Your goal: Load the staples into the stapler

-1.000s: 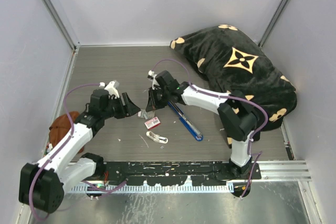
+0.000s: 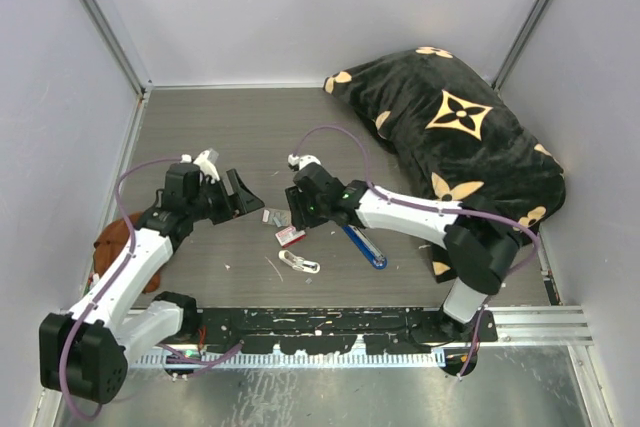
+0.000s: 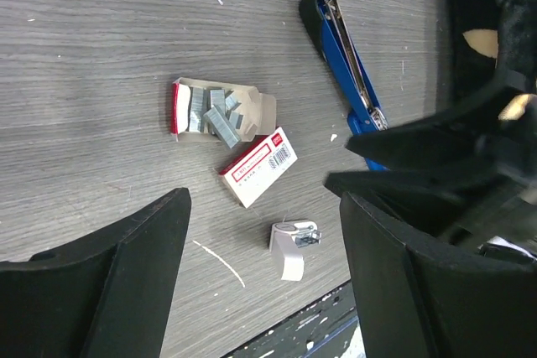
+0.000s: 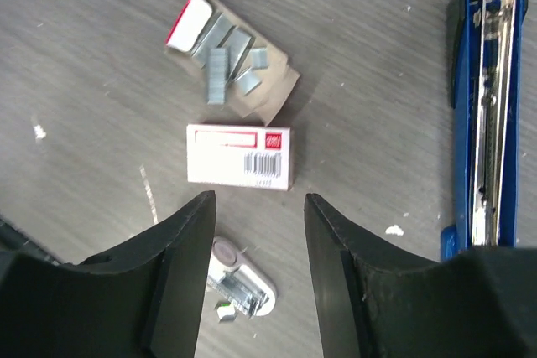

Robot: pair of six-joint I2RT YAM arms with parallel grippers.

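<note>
The blue stapler [image 2: 366,246] lies opened on the table, its long metal channel [image 4: 488,115] showing at the right edge of the right wrist view. Several strips of grey staples [image 3: 221,124] rest loosely in an opened card tray [image 3: 268,113]. Touching or nearly touching the tray is a red and white staple box [image 4: 240,157]. Over this box hangs my right gripper, open and empty, with a clear gap between its fingers. To the left of the tray my left gripper [image 2: 247,203] also stands open, nothing held.
A small white and metal tool [image 2: 299,262] lies just in front of the box. A dark patterned cushion [image 2: 460,137] fills the right back, and a brown cloth [image 2: 112,247] sits at the left. The table's back left [image 2: 215,127] is bare.
My right gripper moved from the tray and now hovers by the box. The left gripper shifted slightly. Stapler, tray and box stay put.
</note>
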